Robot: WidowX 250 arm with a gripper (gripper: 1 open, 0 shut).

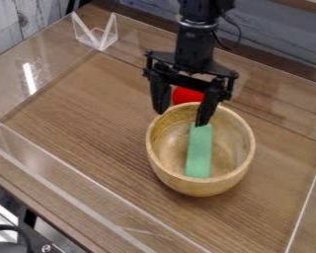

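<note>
My dark gripper (188, 99) hangs open from the top of the view, its two sides spread over the back rim of a round wooden bowl (169, 163). A long green object (199, 151) lies inside the bowl, in the middle. A red object (188, 95) rests behind the bowl, partly hidden by the gripper. I see nothing held between the fingers.
The wooden tabletop (62, 119) is clear on the left and at the front right. A clear V-shaped stand (92, 30) stands at the back left. A dark cable runs at the bottom left corner.
</note>
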